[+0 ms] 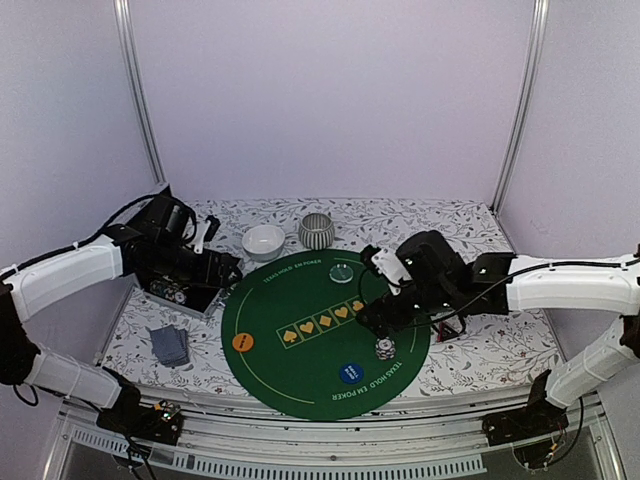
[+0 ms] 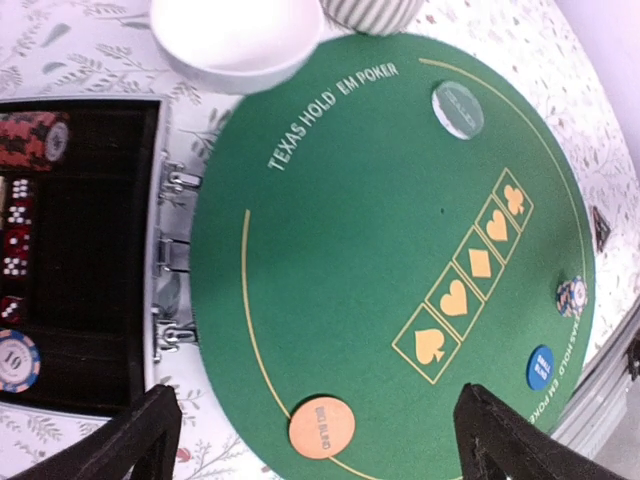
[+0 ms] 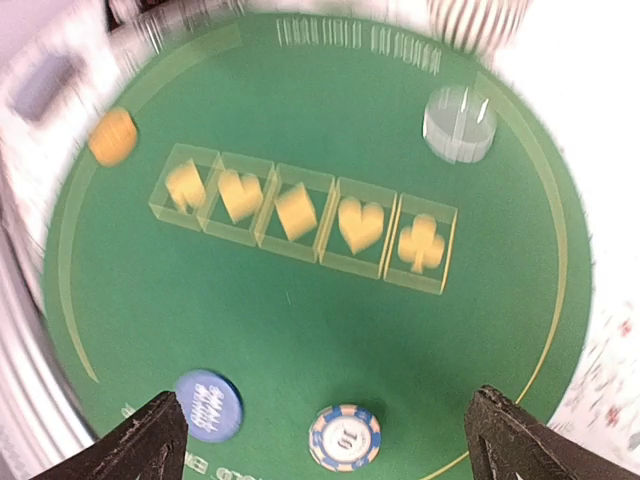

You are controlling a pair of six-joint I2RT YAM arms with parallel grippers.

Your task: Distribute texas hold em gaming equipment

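A short stack of chips (image 1: 385, 348) stands on the round green poker mat (image 1: 290, 375), near its lower right edge beside the blue button (image 1: 351, 373). Above that stack is my right gripper (image 1: 375, 318), open; its view shows the top chip (image 3: 345, 437) between the spread fingers but below them. My left gripper (image 1: 228, 272) hovers open and empty at the mat's left edge, by the black case (image 2: 150, 250). Inside the case lie red chips (image 2: 35, 138), red dice (image 2: 17, 235) and a blue-edged chip (image 2: 18, 360). An orange button (image 1: 242, 342) and a clear dealer button (image 1: 341, 273) rest on the mat.
Behind the mat stand a white bowl (image 1: 263, 242) and a striped cup (image 1: 317, 231). A grey-blue cloth-like pile (image 1: 169, 345) lies at the front left. To the right, a dark object (image 1: 450, 328) is partly covered by my right arm. The table's back right is clear.
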